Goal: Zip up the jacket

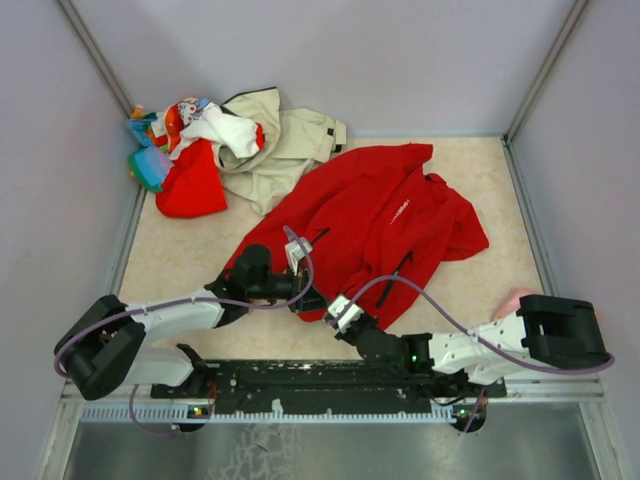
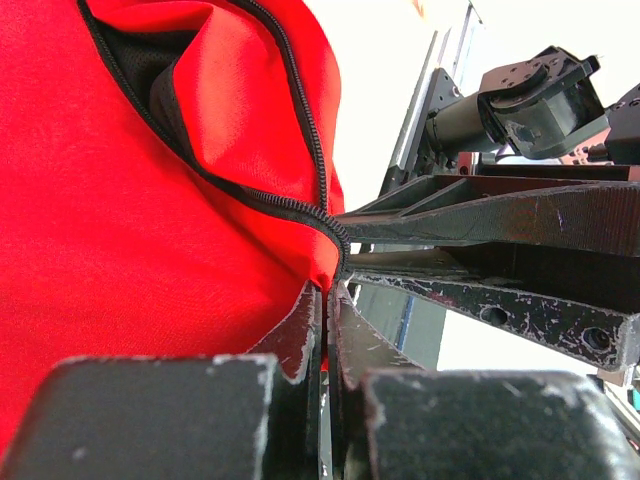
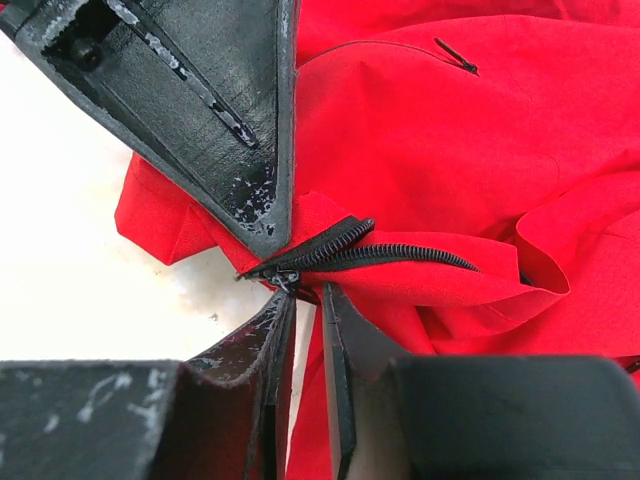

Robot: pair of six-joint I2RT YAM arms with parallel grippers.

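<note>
The red jacket (image 1: 350,210) lies spread on the table, its hem near me. In the left wrist view the black zipper tape (image 2: 265,198) runs down to my left gripper, which is shut at the fabric's edge where the tape ends. My right gripper is beside it; in the right wrist view the zipper slider (image 3: 285,278) sits right at its fingertips, at the foot of the zipper teeth (image 3: 400,255). The fingers are slightly apart; whether they touch the slider is unclear.
A pile of clothes (image 1: 205,150) lies at the back left. Bare table (image 1: 490,290) shows at the right and left. The two grippers are very close together at the front centre.
</note>
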